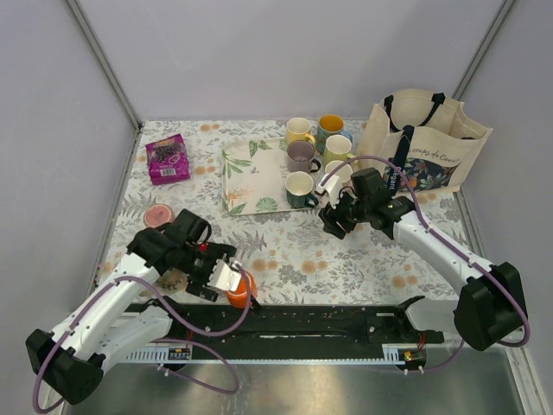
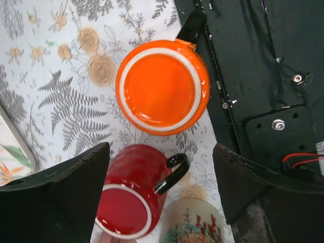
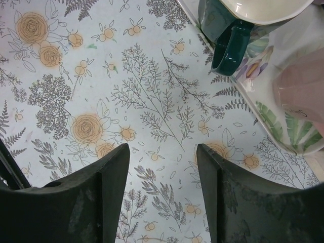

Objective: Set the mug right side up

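Observation:
An orange mug point(image 2: 159, 86) stands upside down at the front edge, its dark handle to the front. Beside it are a red mug point(image 2: 129, 187), also upside down, and a pale patterned mug point(image 2: 192, 225). My left gripper hangs open over them, nothing between its fingers; in the top view the arm partly hides these mugs. My right gripper is over bare table in front of the tray, fingers apart and empty.
A tray point(image 1: 246, 177) at the back holds several upright mugs, among them a teal one point(image 3: 230, 45). A tote bag point(image 1: 428, 156) fills the back right, a purple packet point(image 1: 168, 160) the back left. The right front of the table is clear.

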